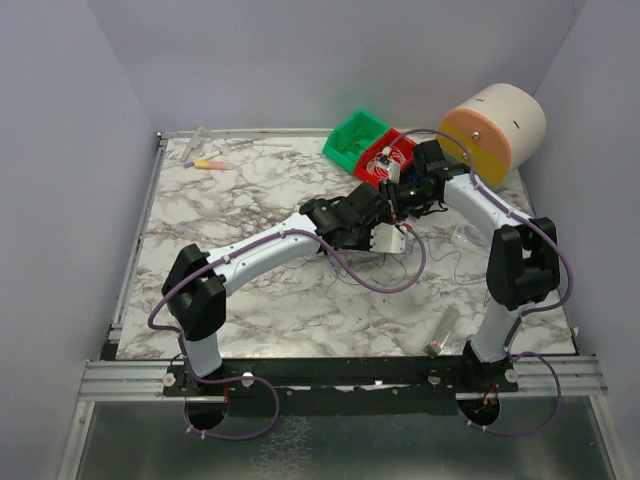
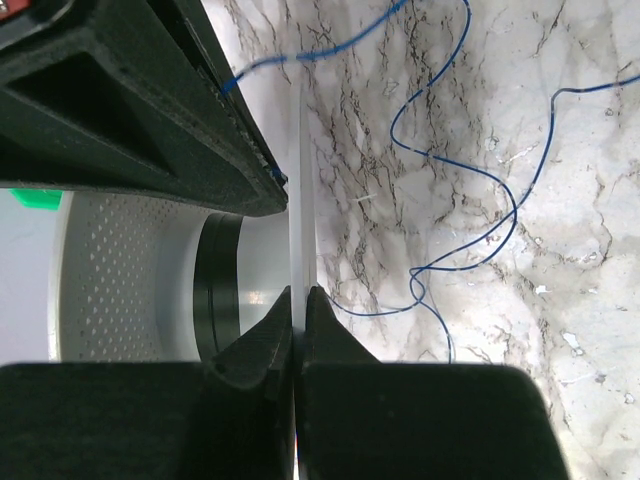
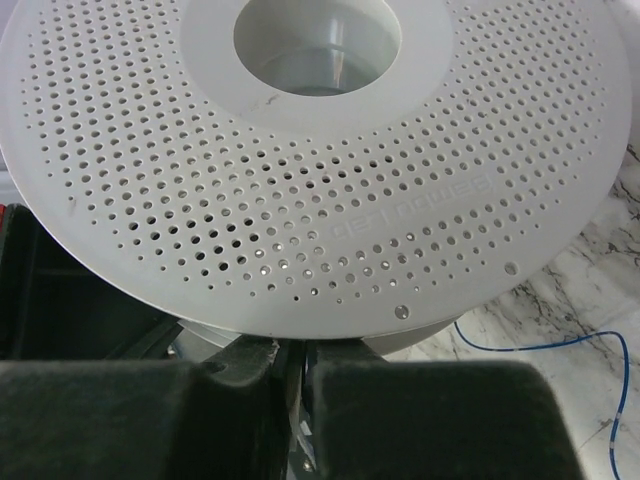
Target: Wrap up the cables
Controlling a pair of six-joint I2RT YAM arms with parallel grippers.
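A white spool with a perforated flange (image 3: 330,215) stands up off the table; edge-on, its rim (image 2: 302,180) passes between the tips of my left gripper, which is shut on it. Beneath the flange in the right wrist view, my right gripper shows a narrow gap between its fingers. The left wrist view has its black fingers (image 2: 150,120) beside the rim, with blue cable (image 2: 335,47) coming out from between them. More cable lies in loose curves on the marble table. From above, the arms cover most of the spool (image 1: 388,239).
Green (image 1: 352,137) and red (image 1: 388,156) bins stand at the back. A large cream-and-yellow drum (image 1: 500,118) fills the back right. A pale bar (image 1: 441,332) lies at the front right, and a marker (image 1: 212,165) at the back left. The left table surface (image 1: 200,220) is mostly clear.
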